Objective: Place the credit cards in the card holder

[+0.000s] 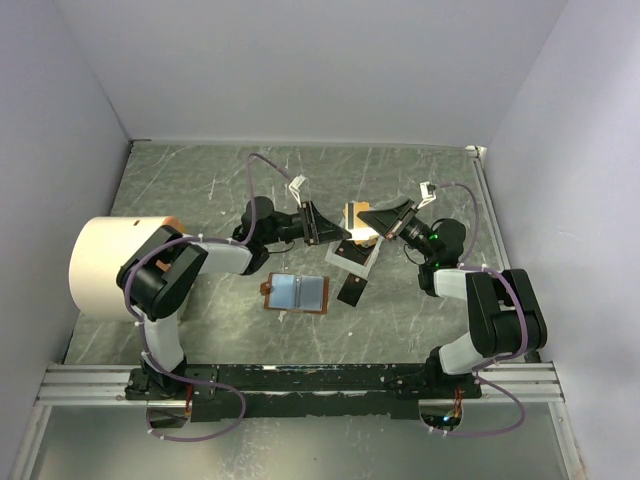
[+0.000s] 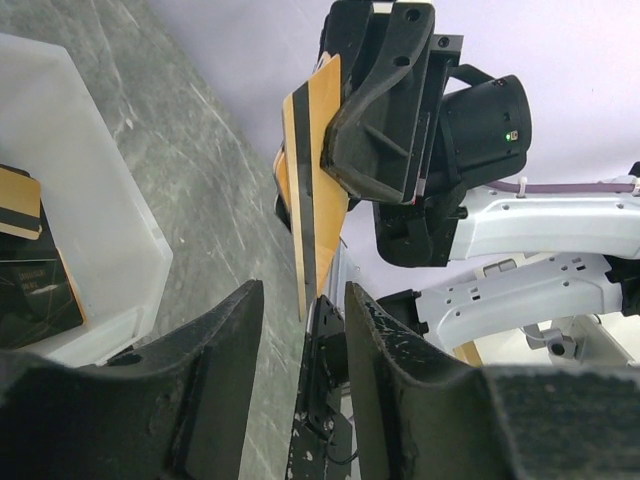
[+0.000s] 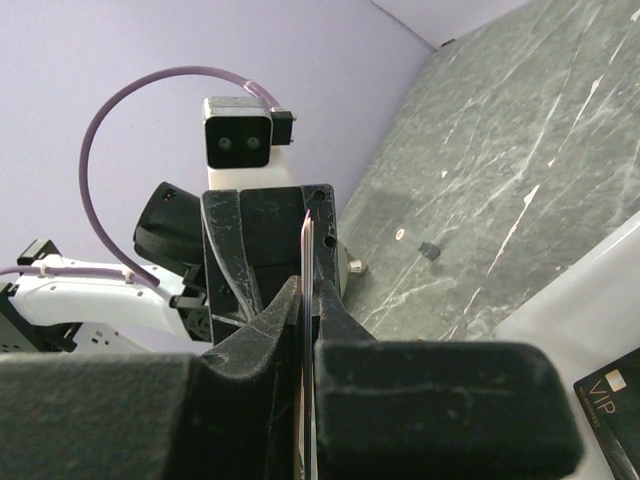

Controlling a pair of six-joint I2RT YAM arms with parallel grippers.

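Observation:
A gold card with a dark stripe (image 2: 305, 190) stands out edge-up from my right gripper, which is shut on it. From above, the card (image 1: 357, 226) hangs over the white tray (image 1: 371, 268). My left gripper is part open, and the card's free end shows in the gap between its fingertips; whether they touch it I cannot tell. The brown card holder (image 1: 297, 293) lies open on the table with clear sleeves. Dark cards (image 2: 38, 290) rest in the tray, and one black card (image 1: 351, 290) lies just in front of it.
A large cream cylinder (image 1: 110, 268) stands at the left of the table. Both arms meet above the tray. Free grey tabletop (image 1: 240, 170) stretches behind the arms, and more lies right of the black card.

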